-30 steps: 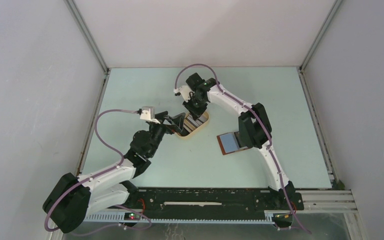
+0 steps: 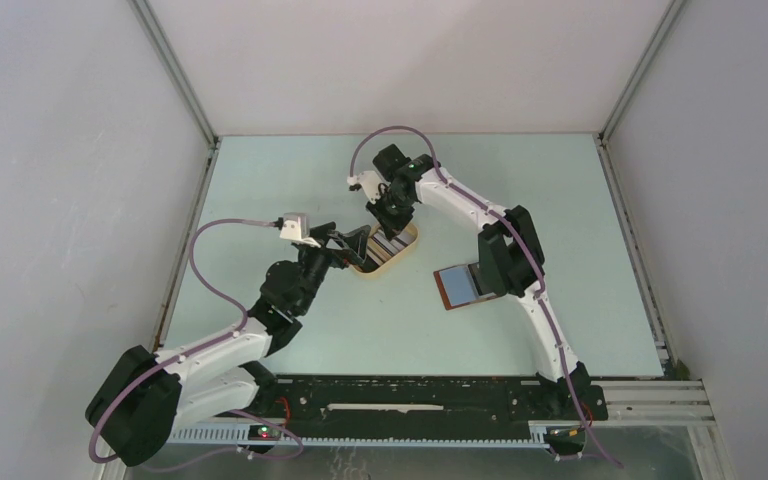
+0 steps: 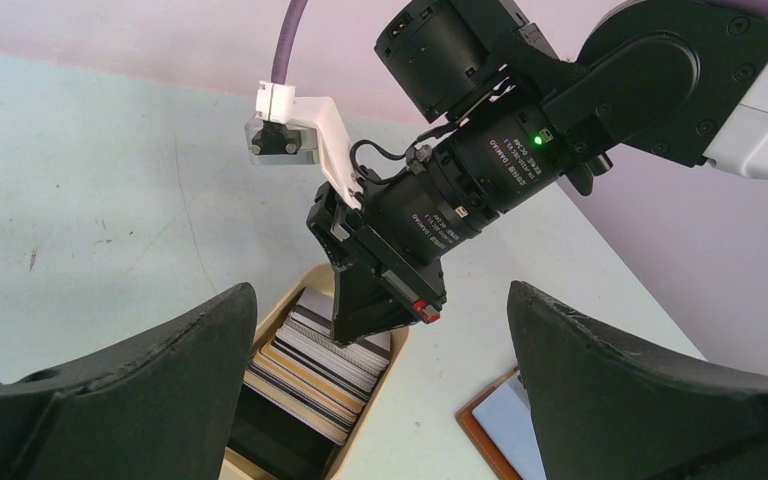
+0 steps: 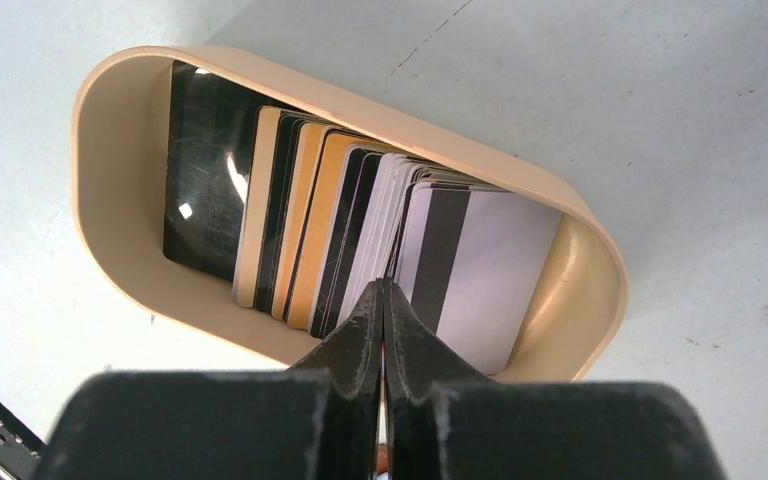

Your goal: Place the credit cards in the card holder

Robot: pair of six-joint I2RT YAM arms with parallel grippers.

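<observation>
A cream oval tray (image 4: 110, 180) in the middle of the table holds a slanted row of credit cards (image 4: 370, 215). The cards overlap in white, black and tan bands, with a glossy black one (image 4: 205, 170) flat at one end. My right gripper is shut over the cards, its tips together and no card showing between them. Whether they touch a card, I cannot tell. At the tray's left side in the top view, my left gripper stands open and empty. What looks like the card holder (image 2: 457, 286), brown-edged with a light blue panel, lies flat right of the tray.
My right forearm (image 2: 505, 255) passes over the holder's right part and hides some of it. The white table (image 2: 550, 200) is bare on its right and along the front. Both grippers are close together around the tray.
Almost nothing differs in the top view. The right gripper has shifted very slightly over the tray; the left arm, the tray and the holder have stayed put. Just now the fingers of my right gripper closed at the row of credit cards and caught none of them.
</observation>
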